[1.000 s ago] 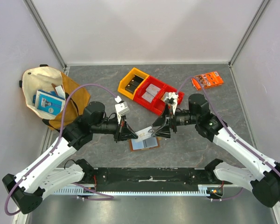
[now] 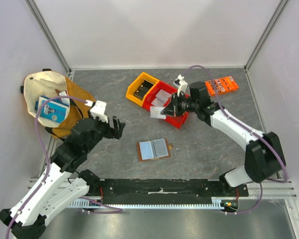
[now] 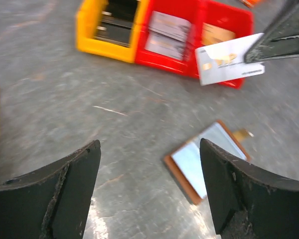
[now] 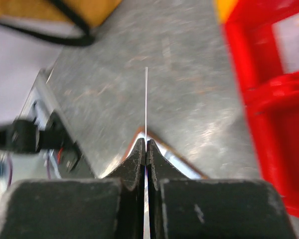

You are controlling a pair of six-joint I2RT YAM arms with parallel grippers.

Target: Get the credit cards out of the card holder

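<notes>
A white card (image 2: pixel 158 112) is pinched by my right gripper (image 2: pixel 174 109) beside the red bin. The left wrist view shows its face with faint gold marks (image 3: pixel 224 62); in the right wrist view the card (image 4: pixel 146 99) is edge-on between closed fingertips. My left gripper (image 2: pixel 117 128) stands open to the left, nothing between its fingers. On the table the brown card holder (image 2: pixel 139 152) lies unfolded flat, with pale clear sleeves; its clasp tab (image 3: pixel 243 134) points right.
The red bin (image 2: pixel 178 121) has compartments with pale and tan items; a yellow bin (image 2: pixel 134 94) with dark items adjoins it. An orange packet (image 2: pixel 222 85) lies at the back right, a mustard bag (image 2: pixel 77 94) at the left. Grey table around the holder is clear.
The card passed from my left gripper to my right one. The left opened and drew back left; the right shut and carried the card back and down toward the red bin. The holder stayed put.
</notes>
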